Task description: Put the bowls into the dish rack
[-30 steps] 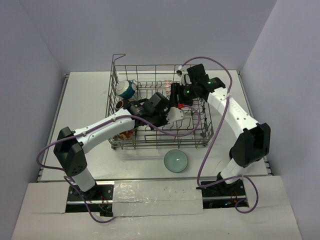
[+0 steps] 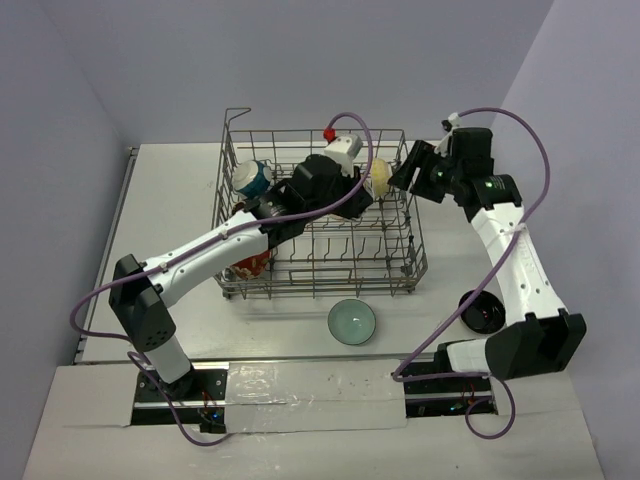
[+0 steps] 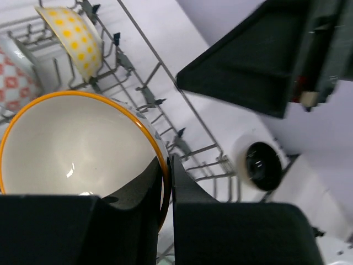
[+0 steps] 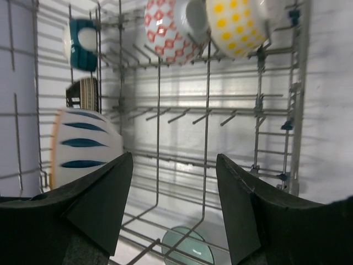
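Note:
My left gripper is shut on the rim of a white bowl (image 3: 77,143) with an orange edge, which hangs above the rack. The right wrist view shows this bowl (image 4: 83,143) with blue leaf marks, beside one finger. In the top view my left gripper (image 2: 362,200) covers much of it. Empty between its parted fingers, my right gripper hangs over the rack's right side. Within the wire dish rack (image 2: 340,283), a red-patterned bowl (image 4: 174,27) and a yellow-dotted bowl (image 4: 237,25) stand side by side. A green bowl (image 2: 352,322) lies in front of the rack.
A teal bowl (image 2: 251,178) and an orange-red bowl (image 2: 252,264) sit along the rack's left side. On the counter at right is a black bowl (image 2: 482,312), near my right arm. Upright wire tines fill the rack; its front middle is free of bowls.
My right gripper has moved rightward from mid-rack to the right edge, uncovering the yellow-dotted bowl. The left gripper has shifted slightly right and toward the back.

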